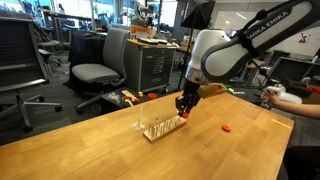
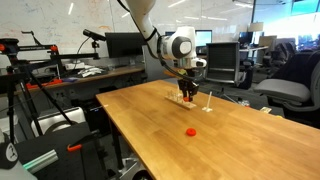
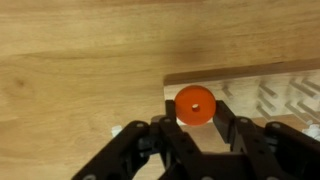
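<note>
A round orange-red piece (image 3: pixel 195 105) is pinched between the fingertips of my gripper, which is shut on it. Under it, in the wrist view, one end of a pale wooden rack (image 3: pixel 240 87) with a row of pegs shows. From the first exterior view, my gripper holds the red piece (image 1: pixel 184 114) at the right end of the rack (image 1: pixel 160 129). Whether the piece touches the rack or hangs just above it, I cannot tell. A second red piece (image 1: pixel 226 127) lies on the table to the right.
A thin upright stick on a small base (image 2: pixel 208 103) stands close to the rack. Several coloured items (image 1: pixel 130 97) lie by the table's back edge. The front and left of the wooden table (image 1: pixel 70 150) are bare.
</note>
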